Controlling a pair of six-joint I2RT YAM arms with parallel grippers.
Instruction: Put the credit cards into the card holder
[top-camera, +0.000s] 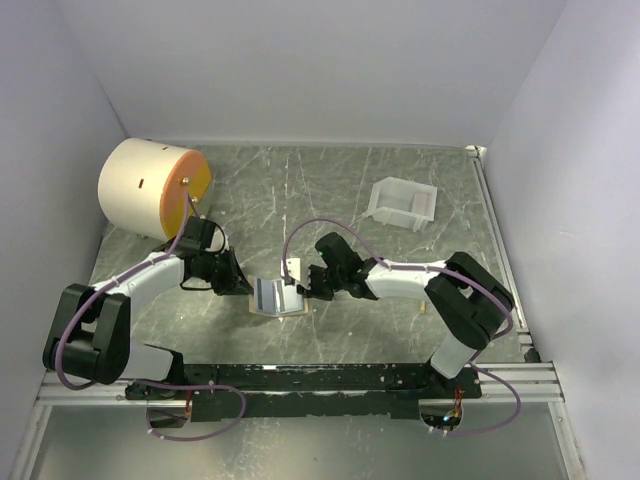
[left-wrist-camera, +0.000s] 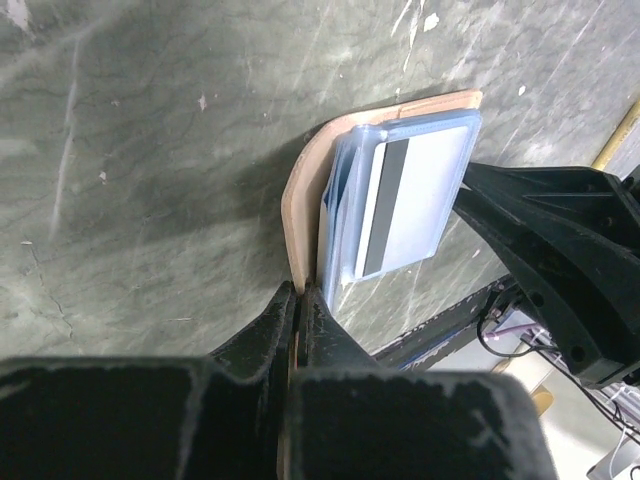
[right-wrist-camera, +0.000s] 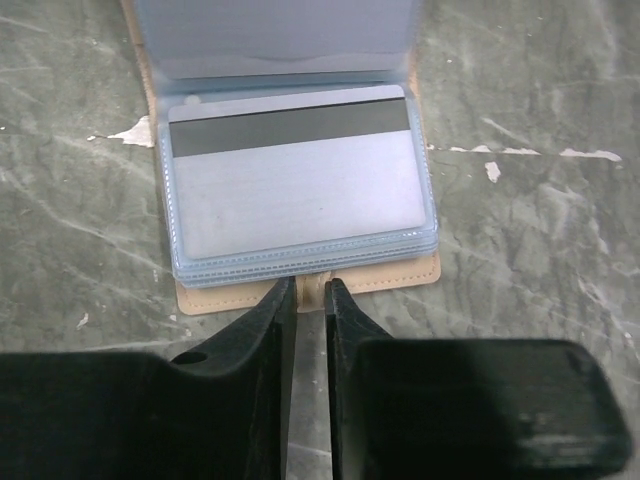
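The card holder lies opened out on the table, tan outside with clear blue-edged sleeves. A white card with a dark stripe sits in its top sleeve. My left gripper is shut on the edge of the holder's tan cover, which rises towards it. At the opposite edge, my right gripper has its fingertips a small gap apart. A bit of the tan cover shows in that gap; whether it is gripped cannot be told. Any other cards in the sleeves are hidden.
A clear box stands at the back right with a pale item inside. A large cream and orange cylinder lies at the far left. The table's back middle is bare.
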